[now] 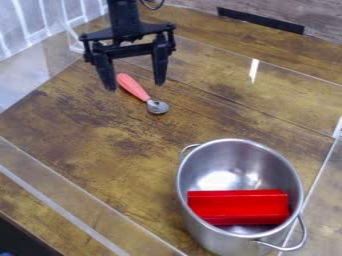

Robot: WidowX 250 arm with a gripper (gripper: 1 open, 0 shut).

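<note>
My black gripper (132, 68) hangs open at the upper left of the camera view, fingers spread, over a utensil with a salmon handle (131, 87) and a round silver head (156, 106) lying on the wooden table. A steel pot (202, 161) with side handles stands at the lower right, holding a bright red block (238, 207).
The wooden table (74, 140) is otherwise clear at the left and middle. Transparent panels or strips run along the left, front and right. A dark slot (262, 20) is in the wood at the back.
</note>
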